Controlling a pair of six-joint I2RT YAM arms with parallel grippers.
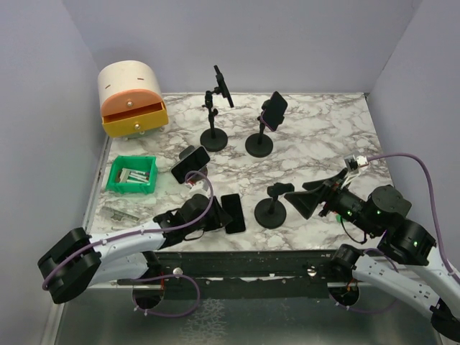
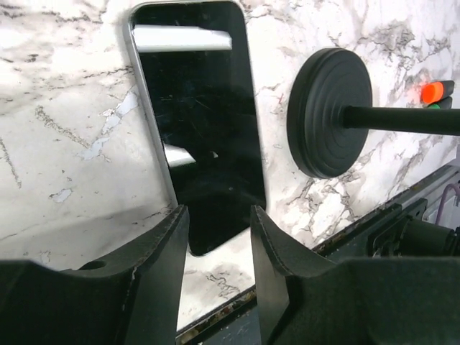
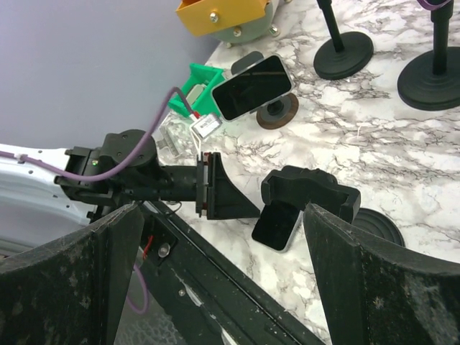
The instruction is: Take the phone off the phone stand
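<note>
A black phone (image 2: 205, 108) lies flat, screen up, on the marble table, left of the empty phone stand (image 1: 270, 210). Just over the phone's near end is my left gripper, open, its fingertips apart and nothing gripped. The stand's round base (image 2: 330, 111) is clear of the phone on its right side. My right gripper (image 1: 307, 203) stands open beside the stand's head (image 3: 310, 188). In the right wrist view, the stand's head partly hides the phone (image 3: 276, 226).
Other stands hold a tilted phone (image 1: 190, 165), a device (image 1: 274, 111) and a further device (image 1: 223, 86). A green basket (image 1: 132, 187) and a small drawer cabinet (image 1: 131, 97) are on the left. Bare marble lies behind the empty stand.
</note>
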